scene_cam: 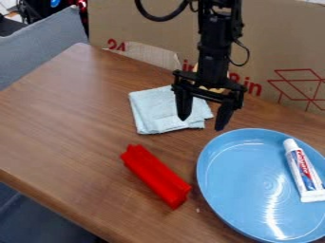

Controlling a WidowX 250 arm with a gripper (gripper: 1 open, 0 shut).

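Note:
My gripper (pixel 203 118) hangs open above the folded light blue cloth (pixel 155 109) at the back middle of the wooden table, its fingers spread toward the cloth's right part. A red elongated object (pixel 156 175) lies at the front middle. A blue plate (pixel 235 185) is at the right, with a white toothpaste tube (pixel 303 171) lying on its right side. A yellow object behind the arm is mostly hidden.
A cardboard box (pixel 291 66) stands along the back. The left half of the table (pixel 70 119) is clear. A grey surface (pixel 32 52) borders the table at the far left.

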